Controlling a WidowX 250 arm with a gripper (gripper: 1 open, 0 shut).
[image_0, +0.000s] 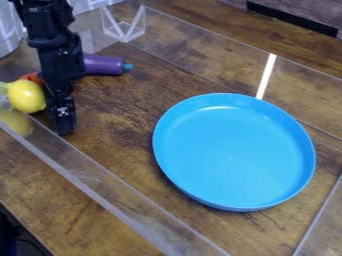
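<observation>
The black gripper (59, 104) reaches down at the left edge of the wooden surface, open, its tips low by a yellow round object (26, 95). Behind the gripper lies a purple eggplant-like object (103, 64), and a small red item is partly hidden beside the yellow one. Whether the fingers touch the yellow object is unclear.
A large blue plate (234, 150) fills the right side. Clear plastic walls border the area at left, back and right. The wooden floor (160, 80) between the objects and the plate is bare.
</observation>
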